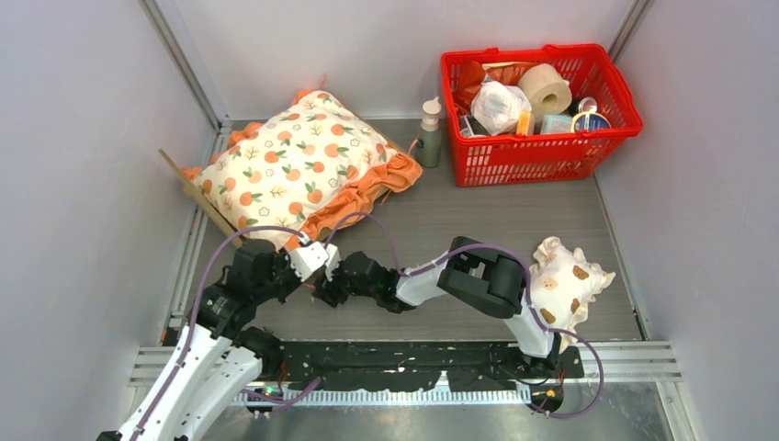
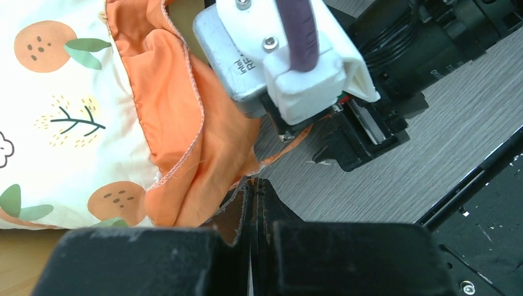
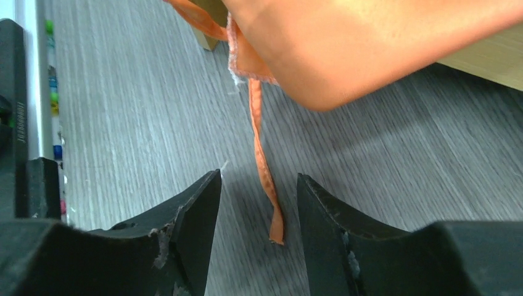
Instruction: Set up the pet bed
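The pet bed, a wooden frame (image 1: 211, 207) under a white orange-print cushion (image 1: 289, 170) with orange frill (image 2: 219, 142), sits back left. My left gripper is shut at the frill's lower corner; whether cloth is between its tips is unclear. My right gripper stands part open just above the floor, its fingers either side of an orange strap (image 3: 265, 172) hanging from the cloth's corner. In the top view both grippers meet near the bed's front corner.
A red basket (image 1: 542, 165) of goods stands back right, a bottle (image 1: 429, 142) beside the bed. A small cow-print cushion (image 1: 565, 280) lies right. Grey floor (image 1: 459, 211) is clear in the middle.
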